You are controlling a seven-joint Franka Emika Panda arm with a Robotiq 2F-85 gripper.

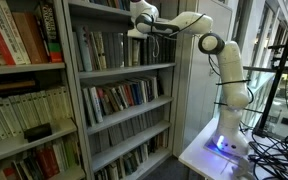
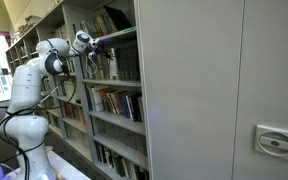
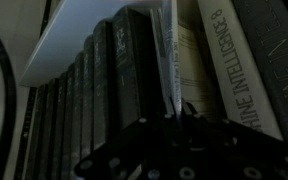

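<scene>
In the wrist view my gripper is shut on a thin, pale book, held edge-on between the fingers. Dark-bound volumes stand in a row to its left. On the other side are a pale book marked "Machine Intelligence 8" and a dark book. The fingers are dark and hard to make out. Exterior view 1 has the gripper small, at the upper part of the bookcase. From the other side, the arm's wrist reaches toward the upper shelves.
The tall bookcase has several shelves of books; a shelf board runs below them. A white table carries the arm's base. Loose cables lie beside it. A large pale panel stands right of the shelves.
</scene>
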